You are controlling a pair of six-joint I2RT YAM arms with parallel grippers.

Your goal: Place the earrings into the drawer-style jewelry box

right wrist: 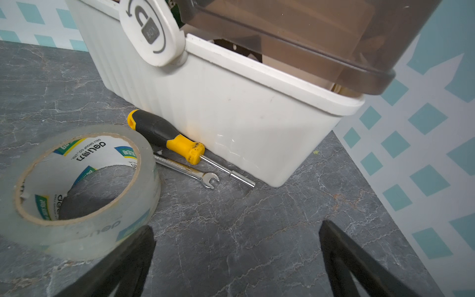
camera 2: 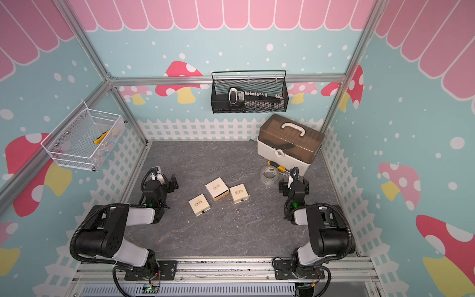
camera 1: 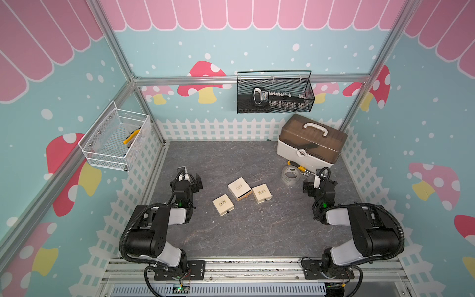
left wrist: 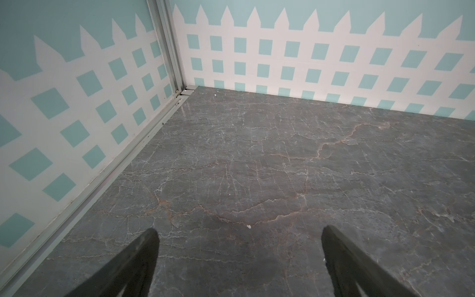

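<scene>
Three small cream boxes with printed lids, the left one (camera 1: 222, 204), the middle one (camera 1: 239, 187) and the right one (camera 1: 261, 192), lie on the dark table between my arms. Small pale specks lie near them; I cannot tell whether any are earrings. My left gripper is open over bare table to the left of the boxes. My right gripper is open, facing a tape roll (right wrist: 74, 232) and the tool case, with nothing between its fingers.
The white case with brown lid (right wrist: 222, 104) stands back right, a screwdriver (right wrist: 183, 147) and wrench (right wrist: 188, 169) before it. A white basket (camera 1: 118, 158) and black basket (camera 1: 274, 109) hang on the walls. The back left table is clear.
</scene>
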